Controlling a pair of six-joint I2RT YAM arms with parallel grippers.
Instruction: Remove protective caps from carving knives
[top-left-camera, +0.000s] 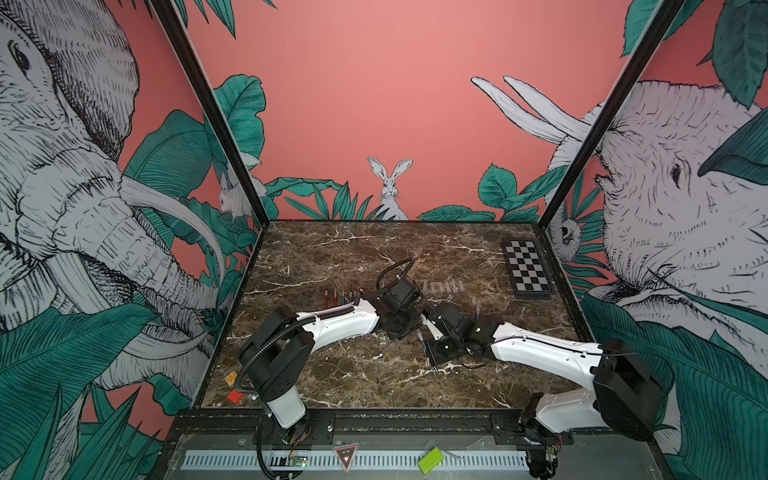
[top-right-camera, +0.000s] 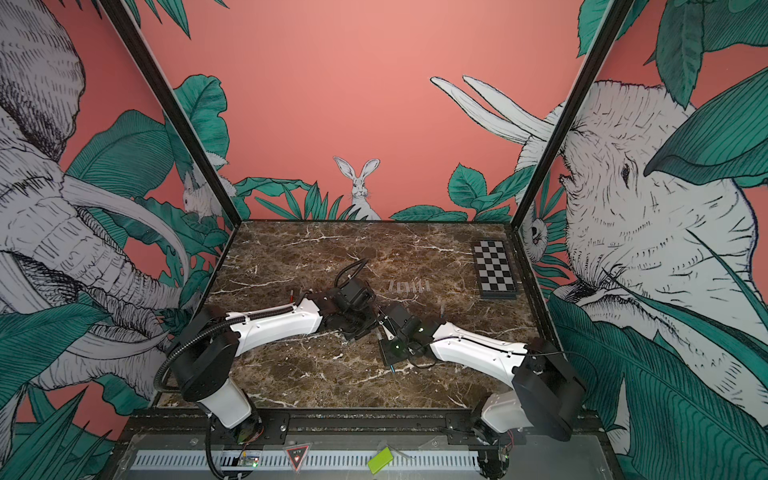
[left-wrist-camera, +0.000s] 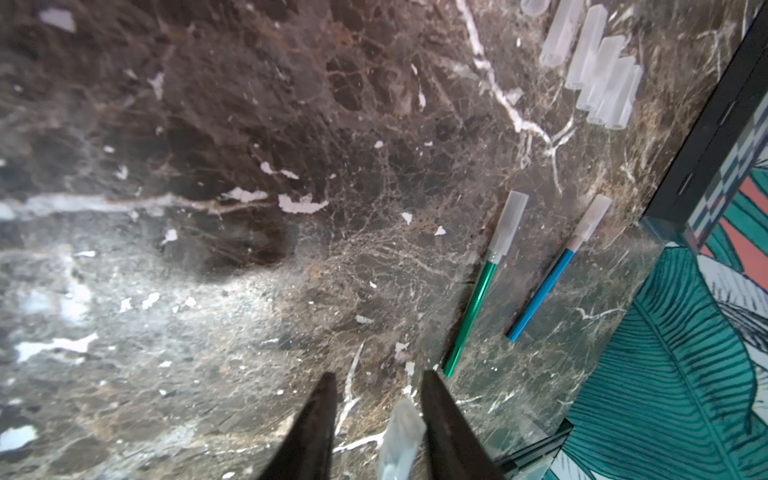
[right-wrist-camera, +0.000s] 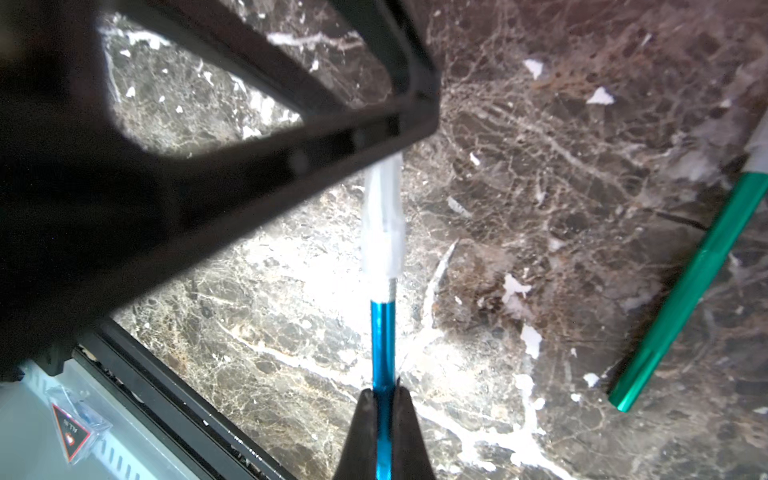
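Note:
In the right wrist view my right gripper is shut on the blue barrel of a capped knife, whose frosted cap points upward in that view, partly behind black arm structure. My left gripper has its fingers apart around the tip of that cap, seen blurred in the left wrist view; contact cannot be told. A green capped knife and another blue one lie on the marble to the right, with several loose clear caps above them in that view.
A checkered board lies at the back right. Red-handled items lie behind the left arm, partly hidden. Orange and red pieces sit at the front left. The back left of the marble table is clear.

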